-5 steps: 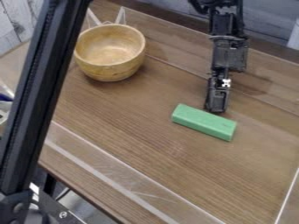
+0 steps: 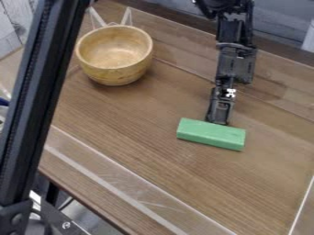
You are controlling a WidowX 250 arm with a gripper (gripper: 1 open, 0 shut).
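Note:
A green block [image 2: 211, 135] lies flat on the wooden table in the middle right of the camera view. My black gripper [image 2: 218, 117] points down just behind the block, its fingertips at or very near the block's far edge. The gripper looks shut, with nothing seen between its fingers. A light wooden bowl [image 2: 114, 57] stands at the upper left of the table.
A black vertical post [image 2: 37, 110] crosses the left foreground. The wooden table [image 2: 147, 174] is clear in front of and to the right of the block.
My gripper has moved slightly toward the camera and down, closer to the green block. The block has shifted slightly left.

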